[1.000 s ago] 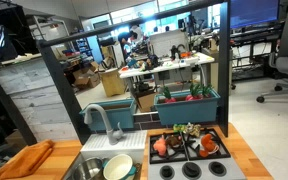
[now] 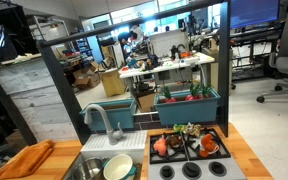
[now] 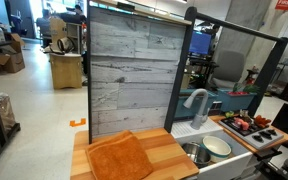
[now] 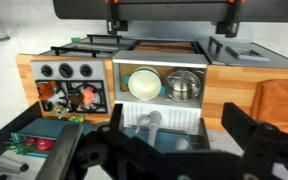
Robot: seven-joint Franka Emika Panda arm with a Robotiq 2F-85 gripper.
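My gripper shows at the bottom of the wrist view, open, its dark fingers [image 4: 112, 125] far apart with nothing between them. It hangs high above the counter and touches nothing there. A cream bowl [image 4: 144, 82] and a shiny metal pot [image 4: 183, 84] sit side by side in the sink, below the faucet [image 4: 153, 126]. An orange towel [image 3: 119, 157] lies flat on the wooden counter on one side. Toy food, including a red piece [image 2: 167, 172], rests on the stove [image 2: 218, 168] on the other side.
Behind the counter stands a teal planter [image 2: 187, 110] with red and green items. A dark frame [image 2: 224, 70] rises over the back edge, and a grey plank wall [image 3: 134, 80] stands behind the towel. Bare wood [image 3: 162, 148] lies between towel and sink.
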